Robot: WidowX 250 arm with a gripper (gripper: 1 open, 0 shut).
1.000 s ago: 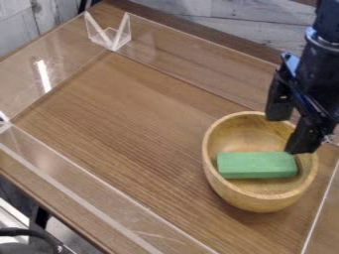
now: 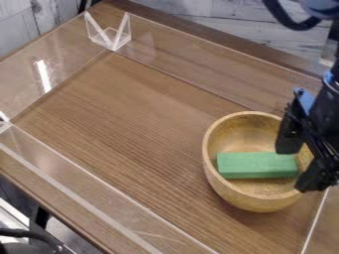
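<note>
A round wooden bowl (image 2: 229,139) stands on the wooden surface at the right, holding a green block (image 2: 256,167) that lies flat inside it. My black gripper (image 2: 299,159) reaches in from the right edge and stands open at the bowl's right side, its fingers lowered over the rim next to the block, not closed on it.
The wooden table (image 2: 119,139) is largely clear to the left. A clear plastic object (image 2: 109,30) stands at the back left. Dark cables show at the lower left corner.
My gripper has come down and forward along the bowl's right side, toward the green block. The bowl and block look nearly unmoved.
</note>
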